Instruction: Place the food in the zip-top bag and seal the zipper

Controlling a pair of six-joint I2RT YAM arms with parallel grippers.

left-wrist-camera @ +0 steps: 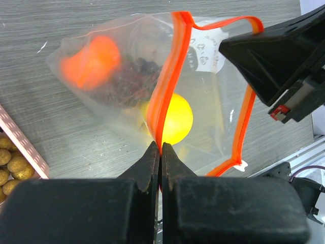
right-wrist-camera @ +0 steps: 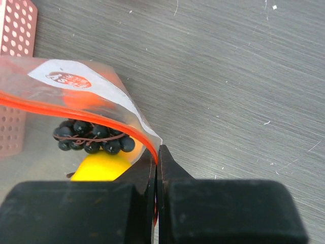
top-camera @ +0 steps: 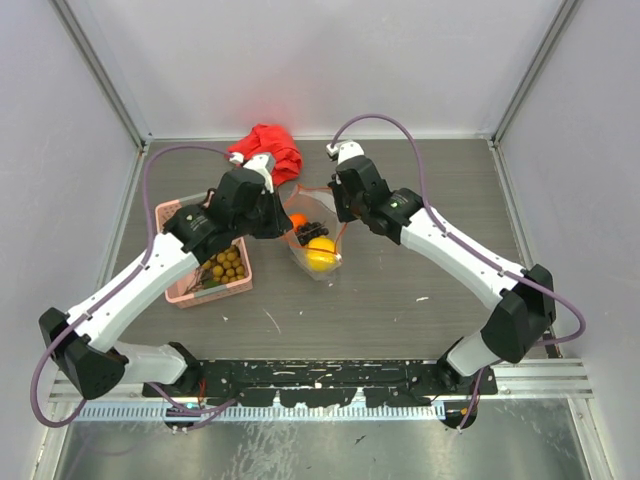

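Observation:
A clear zip top bag (top-camera: 323, 268) with an orange zipper rim lies between the arms, its mouth spread. Inside it are a yellow fruit (top-camera: 321, 253), dark grapes (top-camera: 312, 231) and an orange item (top-camera: 298, 220). In the left wrist view, the left gripper is shut on one side of the orange rim (left-wrist-camera: 170, 76). My right gripper pinches the opposite side, where the rim runs between its fingers. The lower part of the yellow fruit (right-wrist-camera: 101, 166) is cut off by the gripper in the right wrist view.
Left of the bag stands a pink basket (top-camera: 222, 291) holding several brownish round items (top-camera: 222, 266). A red cloth (top-camera: 270, 148) lies at the back. Right of the bag, the table (top-camera: 450, 250) is bare apart from the right arm.

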